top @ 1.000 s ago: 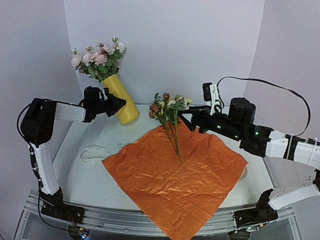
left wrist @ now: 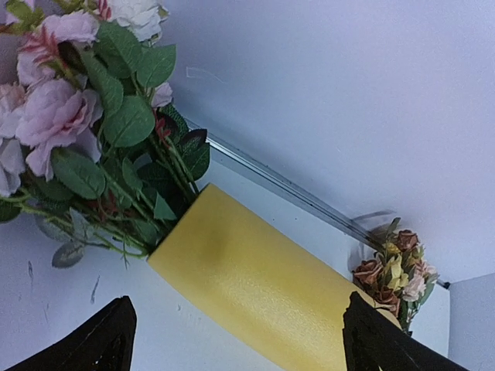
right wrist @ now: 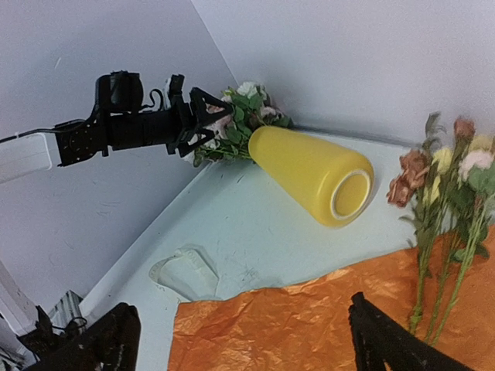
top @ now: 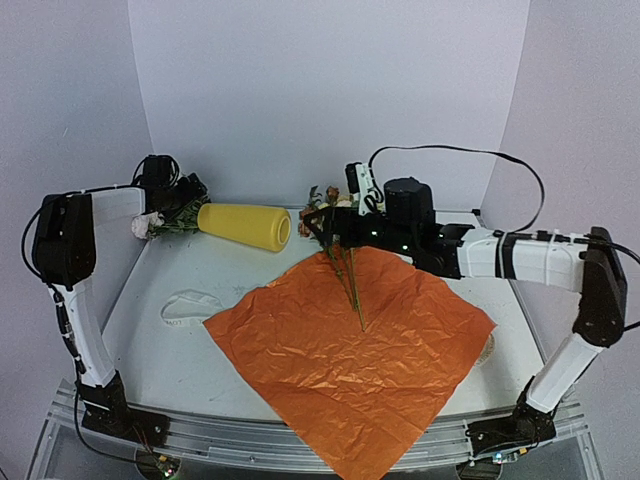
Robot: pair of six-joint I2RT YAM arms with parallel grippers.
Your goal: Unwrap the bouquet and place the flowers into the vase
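Observation:
The yellow vase [top: 245,225] lies on its side at the back left, its round base facing right. Pink and white flowers [left wrist: 66,116] with green leaves stick out of its mouth at the left wall. Above them my left gripper [top: 200,190] stands open, apart from the vase, with nothing in its fingers. A second bunch, brown, yellow and pale flowers [right wrist: 445,174], lies with its stems [top: 352,290] on the orange sheet [top: 350,370]. In the top view my right gripper [top: 325,228] is over those blossoms and hides part of them; it is open and empty.
A white looped strap [top: 190,308] rests on the table left of the sheet. Walls close in the back and both sides. Bare white table [top: 190,365] shows at the front left.
The vase was leaning upright with its flowers on top; it has toppled left onto its side. My left gripper has moved slightly left and up, and my right gripper left, over the second bunch.

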